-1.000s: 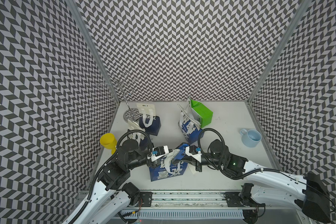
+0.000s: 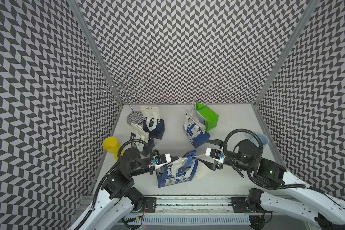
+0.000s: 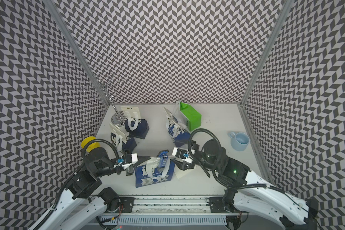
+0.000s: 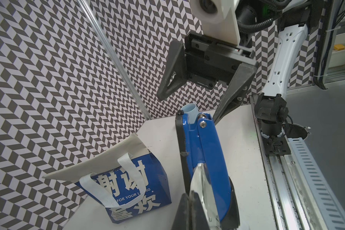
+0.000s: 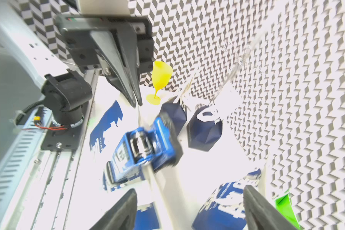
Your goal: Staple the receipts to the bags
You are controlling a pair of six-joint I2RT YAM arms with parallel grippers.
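A blue-and-white bag (image 2: 176,176) lies at the front middle of the table. Its top edge runs into the tips of my left gripper (image 2: 177,158), which is shut on that thin edge. The blue stapler (image 5: 141,149) sits at the bag's top, in front of the left fingers (image 4: 182,214). My right gripper (image 2: 204,151) stands open to the right of the stapler; its fingers (image 5: 122,210) are spread with nothing between them. A cream paper (image 2: 204,169) lies on the table beside the bag; whether it is a receipt I cannot tell.
Behind are another blue bag (image 2: 195,132) and a green bag (image 2: 207,116). Two dark blue bags (image 2: 155,128), a wire stand (image 2: 134,117) and a yellow cup (image 2: 111,144) are at left. A light blue mug (image 3: 239,141) stands right, with free table behind it.
My right gripper has opened, let go of the stapler and drawn back to the right. The stapler stays at the bag's top. The left arm has shifted slightly toward the front, the bag slightly right.
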